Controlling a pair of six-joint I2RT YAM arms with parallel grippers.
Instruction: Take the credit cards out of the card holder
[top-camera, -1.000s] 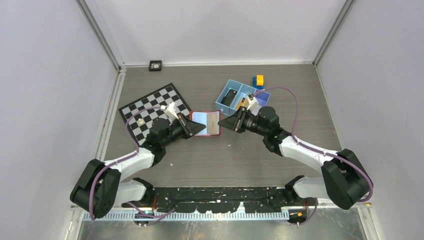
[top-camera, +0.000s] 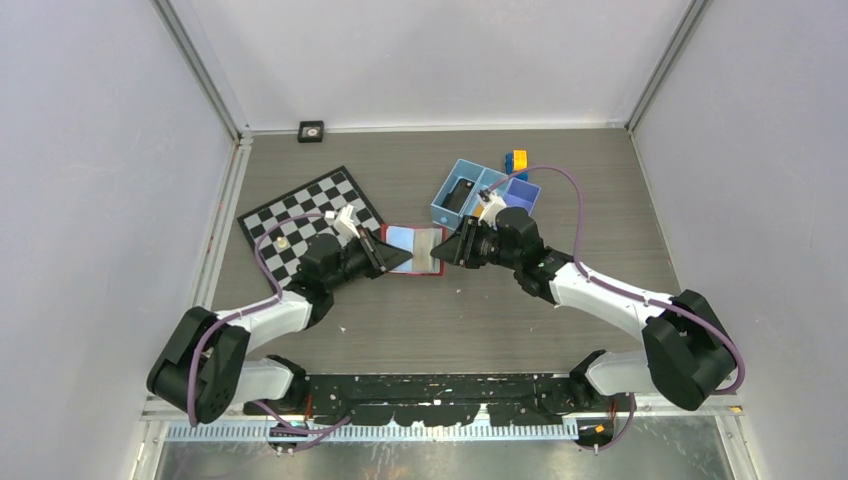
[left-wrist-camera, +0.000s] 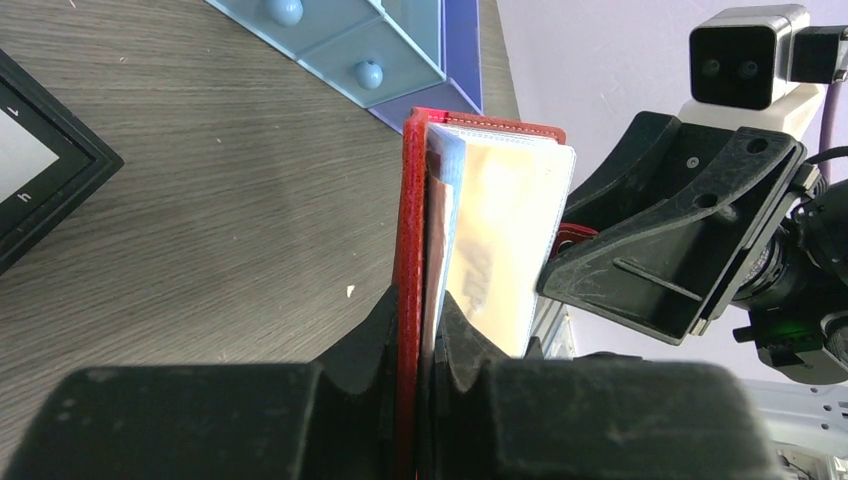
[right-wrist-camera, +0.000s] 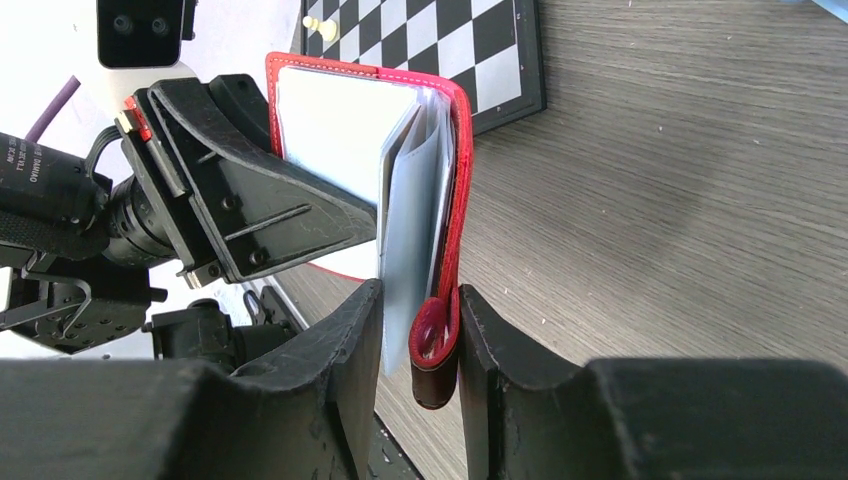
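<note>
A red-edged card holder hangs open between the two grippers above the table, its pale sleeves standing side by side inside the cover. My left gripper is shut on one side of it; in the left wrist view the red cover and sleeves run down between the fingers. At the other side, my right gripper stands part open, with the red edge and a rounded red tab between its fingers and a gap beside them. Individual credit cards cannot be told apart from the sleeves.
A blue divided tray with a dark item inside lies behind the right gripper, beside a yellow and blue block. A chessboard lies behind the left arm. The table's front middle is clear.
My right gripper has come left and closer to the holder, its wrist turning a little. My left gripper has hardly moved.
</note>
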